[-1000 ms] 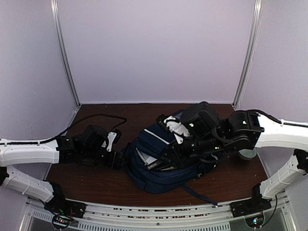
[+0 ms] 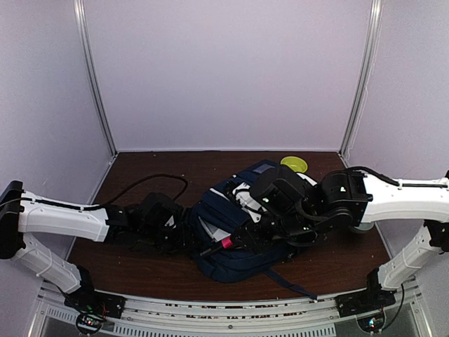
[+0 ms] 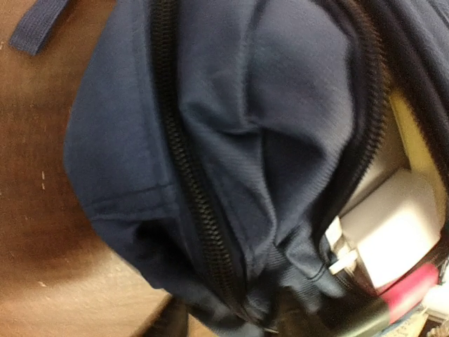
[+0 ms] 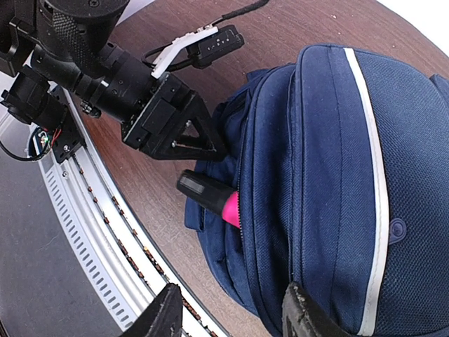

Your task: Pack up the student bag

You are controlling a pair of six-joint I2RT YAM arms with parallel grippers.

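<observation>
A navy backpack (image 2: 231, 267) lies on the table with a compartment unzipped. In the left wrist view, white items (image 3: 389, 217) show inside its opening (image 3: 361, 158). A black and pink cylindrical item (image 2: 226, 243) sticks out of the bag, also in the right wrist view (image 4: 207, 191). My left gripper (image 2: 188, 240) is at the bag's left end, its fingertips low and blurred in the left wrist view, parted, over navy fabric. My right gripper is part open over the bag's near side, with no item clearly held between its fingers.
A yellow bowl (image 2: 294, 163) stands behind the bag at the back right. A grey object (image 2: 363, 227) is partly hidden at the right. Bare table (image 2: 126, 274) shows at the left. The metal rail (image 2: 231, 307) runs along the front edge.
The left arm has moved rightward toward the bag. The right arm has moved left and down from its earlier place, uncovering the yellow bowl. The pink part of the cylindrical item now shows.
</observation>
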